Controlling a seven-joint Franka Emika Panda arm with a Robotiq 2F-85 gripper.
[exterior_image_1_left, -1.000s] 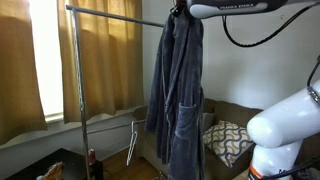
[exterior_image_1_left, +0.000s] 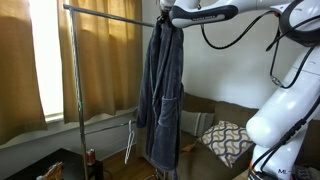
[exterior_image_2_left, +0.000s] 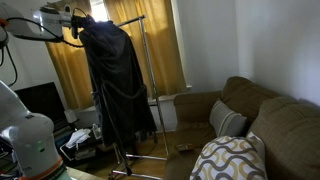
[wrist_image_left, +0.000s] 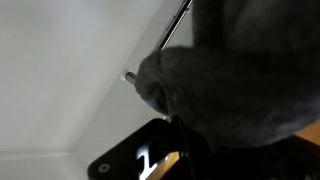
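A long dark grey-blue robe (exterior_image_1_left: 165, 85) hangs from my gripper (exterior_image_1_left: 166, 17), high up at the top of exterior view 1. Exterior view 2 shows the robe (exterior_image_2_left: 118, 75) falling well below the gripper (exterior_image_2_left: 82, 21), in front of the metal clothes rack (exterior_image_2_left: 151, 75). My fingers are shut on the robe's upper part. Dark cloth (wrist_image_left: 215, 90) fills much of the wrist view and hides the fingertips. Beyond it, the end of a metal rail (wrist_image_left: 130, 77) shows. Whether the robe touches the rack cannot be told.
The rack's upright (exterior_image_1_left: 77, 90) stands left of the robe, with a white hanger (exterior_image_1_left: 130, 140) low beside it. Behind are yellow curtains (exterior_image_1_left: 108, 60) and a brown sofa (exterior_image_2_left: 270, 125) with patterned cushions (exterior_image_2_left: 228, 160). Open floor is limited.
The gripper and the robe have moved left in exterior view 1, along the rack's top rail. The robe stays held throughout, and the arm has shifted with it.
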